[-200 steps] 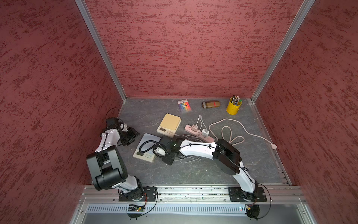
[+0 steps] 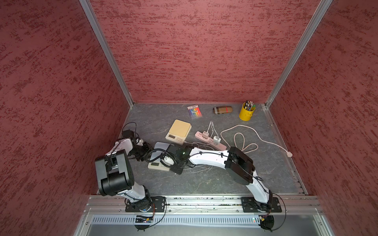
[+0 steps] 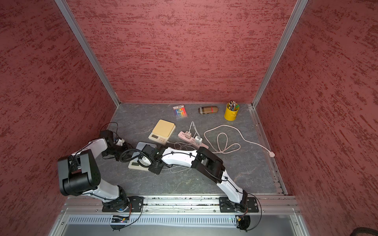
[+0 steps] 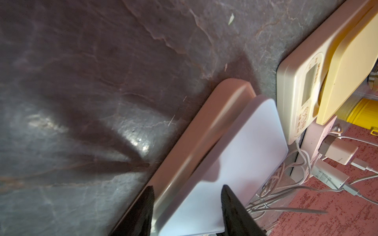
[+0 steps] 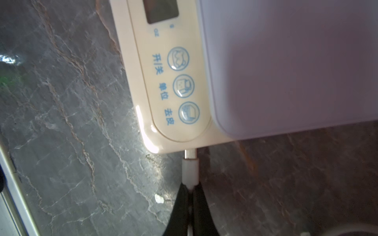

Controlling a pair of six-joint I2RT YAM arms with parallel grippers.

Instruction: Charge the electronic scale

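Observation:
The cream scale with a pale lilac pan (image 2: 159, 146) lies front left on the table. My left gripper is at its left side, fingers parted; the near end of the lilac scale (image 4: 236, 149) shows between and beyond its fingers. Whether they touch it, I cannot tell. My right gripper is shut on a white charging plug (image 5: 190, 171), its cable running down between the fingers. The plug's metal tip meets the scale's side edge (image 5: 173, 146), with some metal showing outside; how deep it sits is hidden.
A second scale with a yellow pan (image 2: 180, 129) stands behind. Right of it is a pink power strip (image 2: 217, 145) with two white adapters and tangled cables. Pencil cup (image 2: 246, 114), case and coloured box stand at the back. The front middle is bare.
My left gripper has moved right and toward the front, up to the scale. The scale has turned straighter and shifted right toward the plug. My right arm has hardly moved.

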